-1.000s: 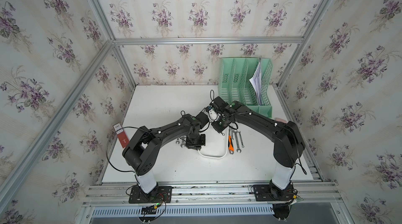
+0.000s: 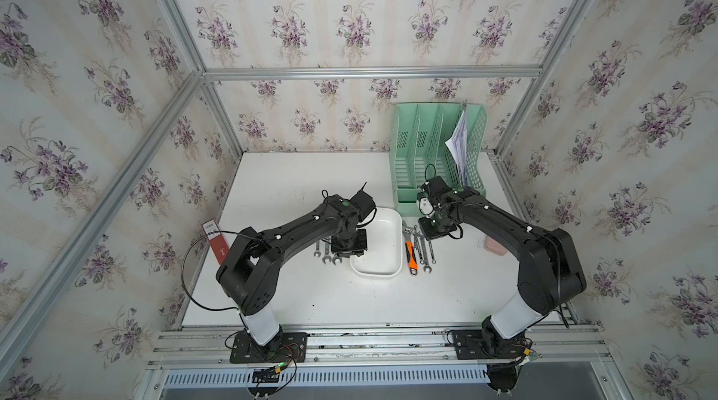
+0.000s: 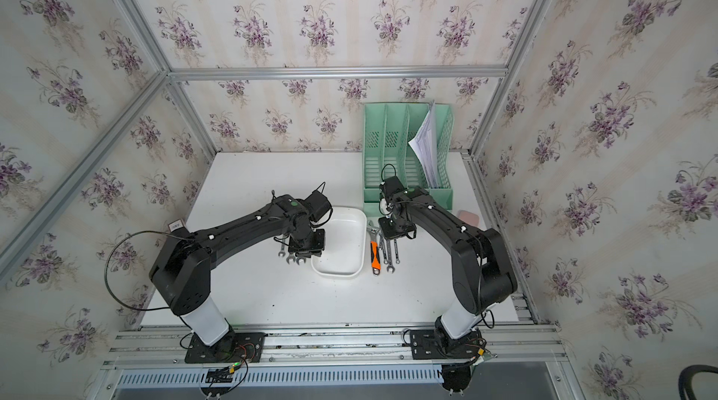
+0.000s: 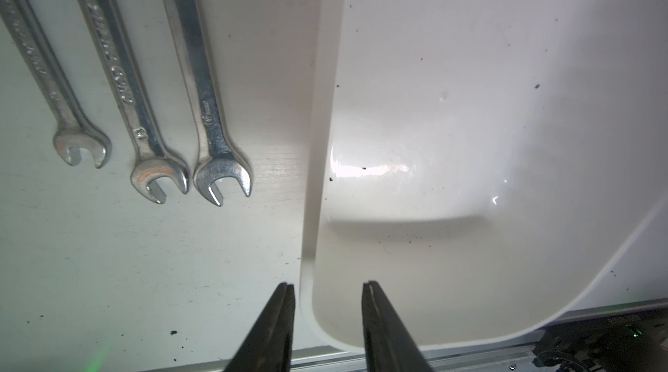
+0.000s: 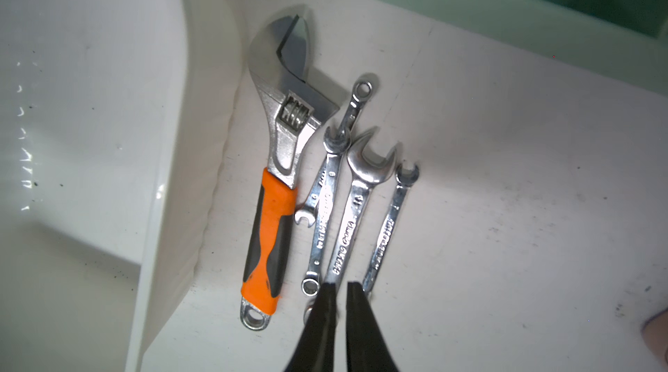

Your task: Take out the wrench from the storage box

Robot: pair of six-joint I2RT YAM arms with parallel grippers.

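Observation:
The white storage box (image 2: 377, 273) stands mid-table, and no wrench shows in the visible parts of its inside. To its right lie the orange-handled adjustable wrench (image 5: 270, 246) and several silver wrenches (image 5: 379, 246), two of them crossed. Three more wrenches (image 4: 201, 93) lie left of the box. My left gripper is part open at the box's front-left rim; whether it touches the rim I cannot tell. Above the right-hand wrenches, my right gripper is shut, with nothing showing between its fingers.
A green file rack (image 2: 407, 195) holding papers (image 2: 457, 147) stands behind the right-hand wrenches. A red box (image 2: 216, 241) lies at the table's left edge, a pink item (image 3: 469, 217) at the right. The front table strip is clear.
My right arm has swung rightward from over the box to over the wrenches beside it. The box has shifted slightly back and left; my left gripper has moved a little back.

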